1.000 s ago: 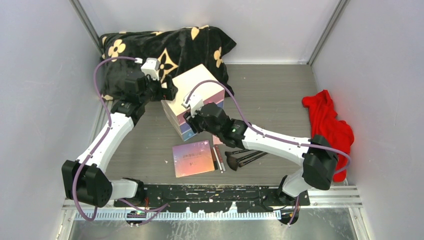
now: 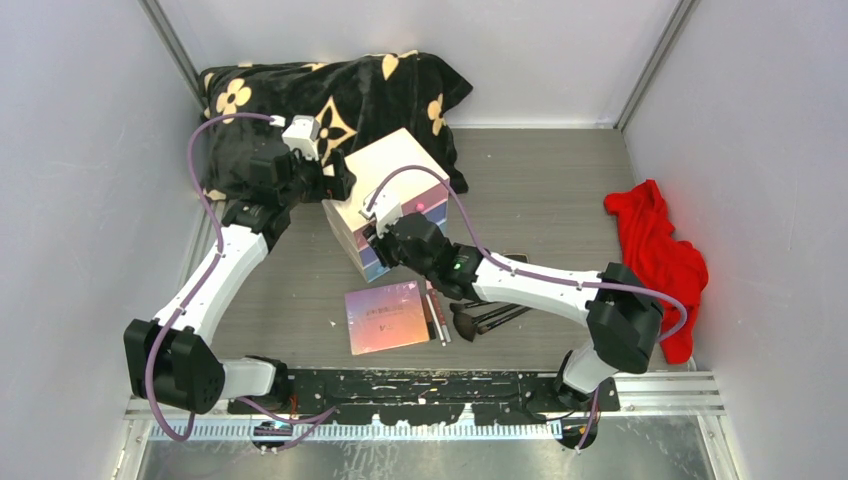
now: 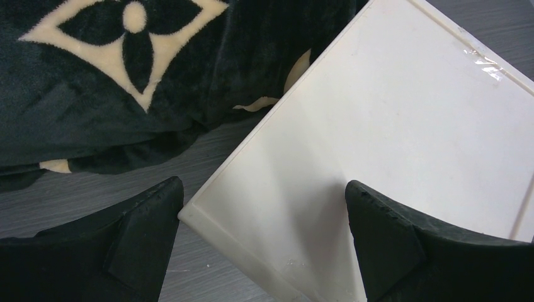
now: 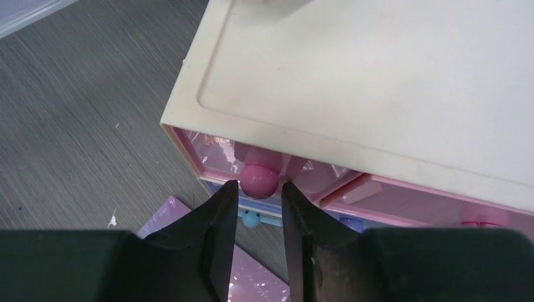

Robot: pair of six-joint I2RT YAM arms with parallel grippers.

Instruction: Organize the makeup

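A cream-topped organizer box (image 2: 385, 160) with pink and blue drawers stands tilted at an angle in the centre. My left gripper is open over its top corner. My right gripper is at the front, fingertips part open around the round pink knob (image 4: 258, 182) of an upper drawer; whether they touch it is unclear. A palette (image 2: 385, 318), slim pencils (image 2: 438, 318) and several brushes (image 2: 490, 317) lie on the floor in front of the box.
A dark patterned plush cushion (image 2: 280, 90) lies behind the box. A red cloth (image 2: 655, 260) is bunched at the right edge. The floor right of the box, toward the back, is clear.
My right arm has shifted slightly left toward the box front. My left arm and the objects on the floor look unchanged.
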